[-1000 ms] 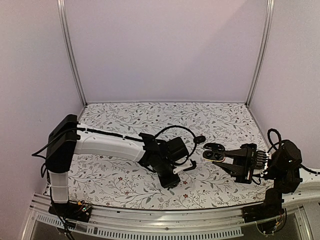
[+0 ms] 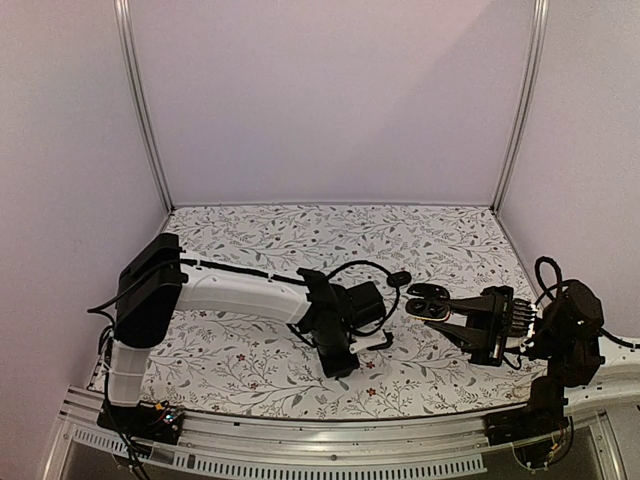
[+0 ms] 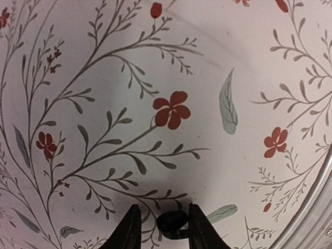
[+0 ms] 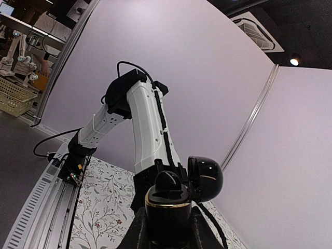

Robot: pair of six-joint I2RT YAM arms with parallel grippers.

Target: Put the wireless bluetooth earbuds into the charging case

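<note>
A black earbud (image 3: 172, 223) lies on the patterned mat in the left wrist view. My left gripper has its fingertips on either side of it, with a visible gap on the left; whether the right finger touches it I cannot tell. From above, that gripper (image 2: 340, 370) is low over the mat and hides the earbud. On the right, my right gripper (image 2: 452, 316) is shut on the black charging case (image 2: 428, 310), holding it above the mat with its lid open. The gold-rimmed case (image 4: 168, 212) also shows between the fingers in the right wrist view.
The floral mat (image 2: 250, 375) is bare around both grippers except for a small black rounded object lying between them, toward the back. A metal rail (image 2: 330, 440) runs along the front, and pale walls enclose the back and sides. A black cable loops from the left wrist toward the small black rounded object (image 2: 400, 279), close to the case.
The left arm has shifted to the right and slightly toward the front, its elbow most of all, while its fingertips stay near the same spot. The right arm and case hold still.
</note>
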